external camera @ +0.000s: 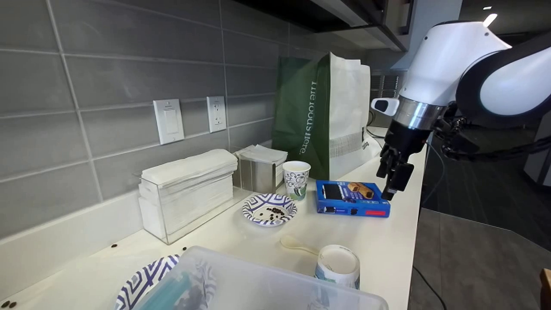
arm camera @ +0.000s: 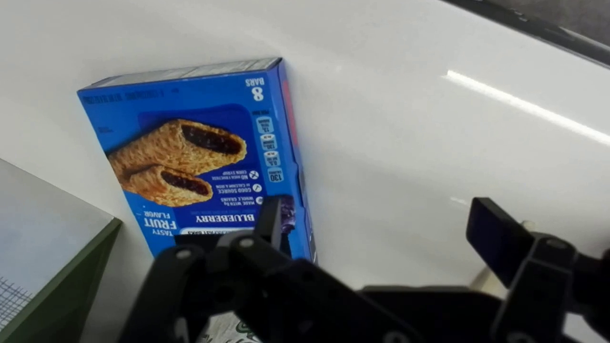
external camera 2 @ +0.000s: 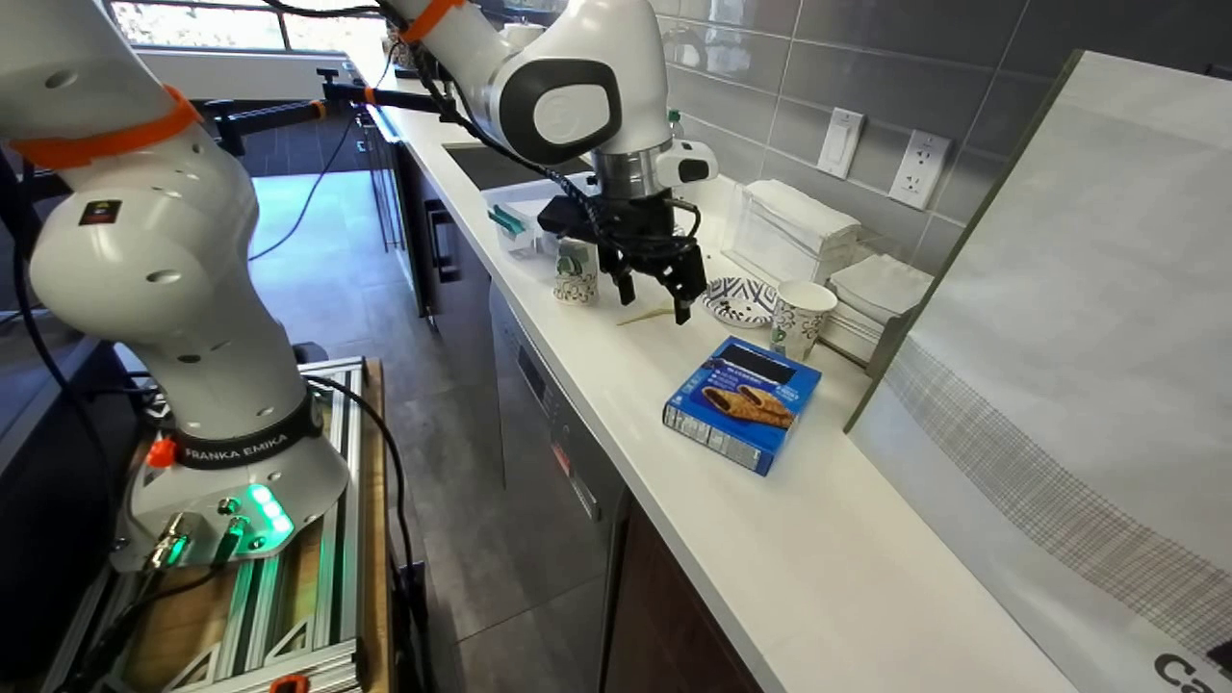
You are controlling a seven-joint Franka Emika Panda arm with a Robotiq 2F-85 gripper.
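Observation:
My gripper (external camera: 387,181) is open and empty, held above the counter beside the blue box of blueberry bars (external camera: 352,198). In the wrist view, one finger (arm camera: 267,220) overlaps the long edge of the box (arm camera: 194,154), while the other finger (arm camera: 493,237) is over bare counter to the right. The box lies flat with its picture side up. Exterior view 2 shows the gripper (external camera 2: 654,306) hanging with spread fingers, on the bowl's side of the box (external camera 2: 745,402). Whether a finger touches the box is unclear.
A patterned bowl (external camera: 269,210) holding dark beans, a paper cup (external camera: 296,181) and napkin holders stand along the wall. A spoon (external camera: 293,243), a second cup (external camera: 337,263) and a clear tub (external camera: 268,284) are nearer. A tall paper bag (external camera: 345,124) stands behind the box.

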